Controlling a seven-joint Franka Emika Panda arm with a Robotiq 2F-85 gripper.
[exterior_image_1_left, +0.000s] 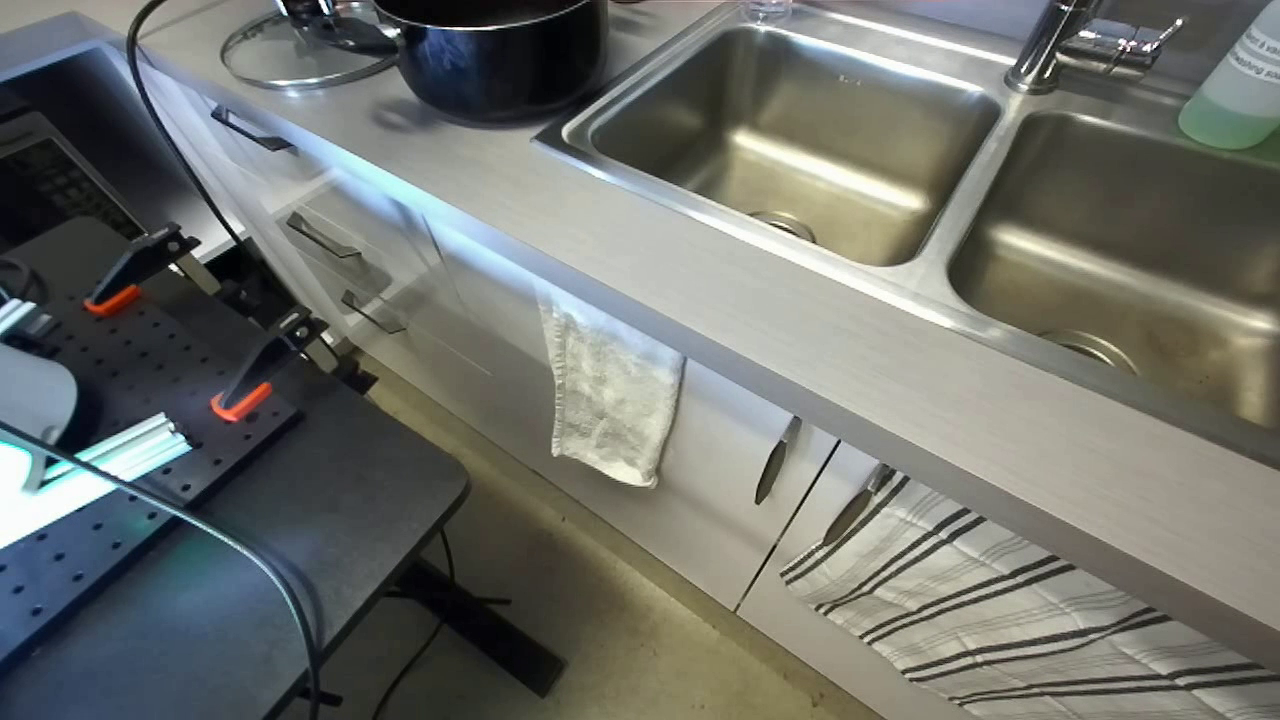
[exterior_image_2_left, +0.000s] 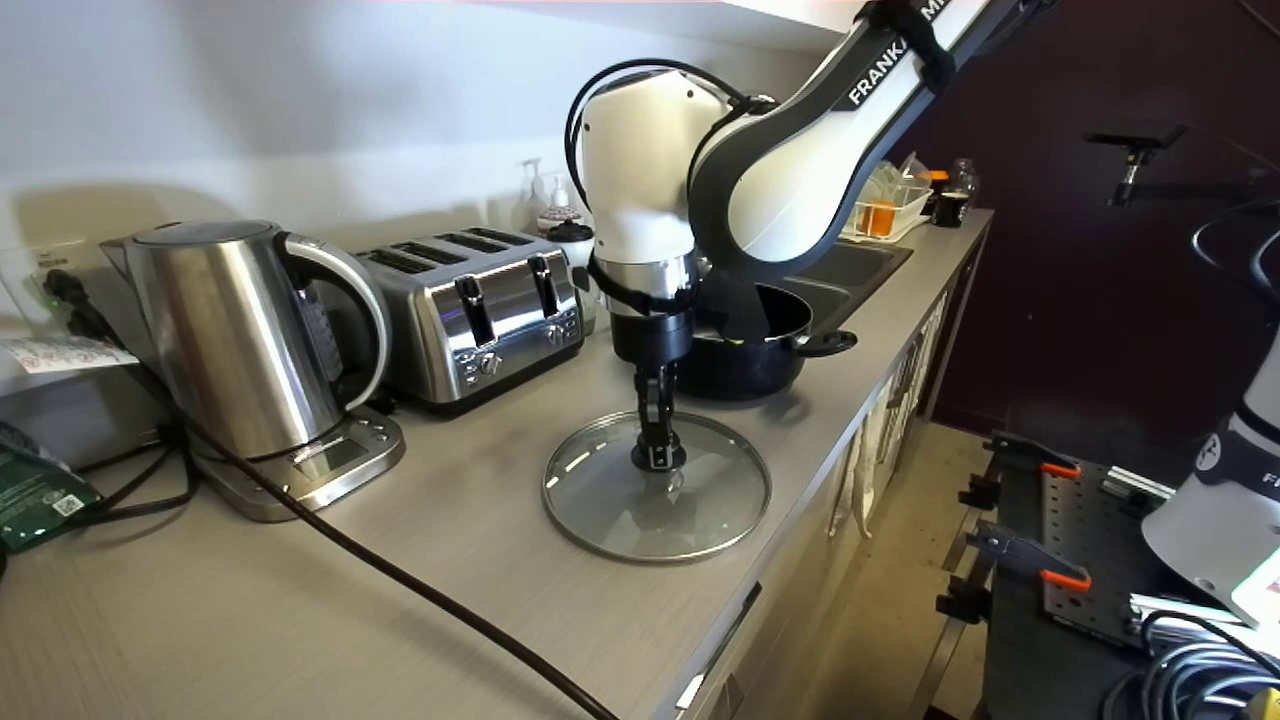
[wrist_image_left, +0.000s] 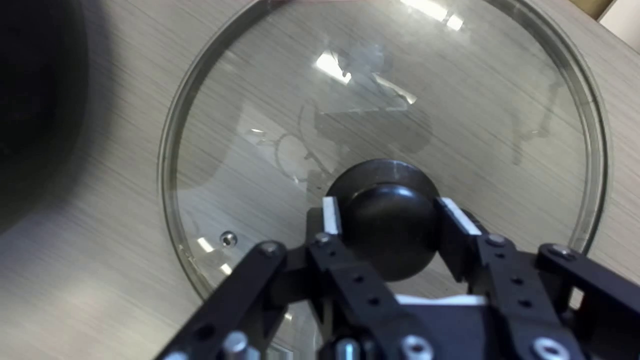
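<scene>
A round glass lid with a metal rim lies on the counter in exterior view 2. Its black knob is between the two fingers in the wrist view, with a light pad against each side. My gripper points straight down over the lid's middle, shut on that knob. Right beside the lid stands a black pot, uncovered, with a side handle toward the counter's front. Exterior view 1 shows the pot and the lid at the top left, with most of the arm out of frame.
A steel kettle and a toaster stand along the wall. A black cable crosses the counter left of the lid. Beyond the pot is a double sink. The counter's front edge runs close to the lid.
</scene>
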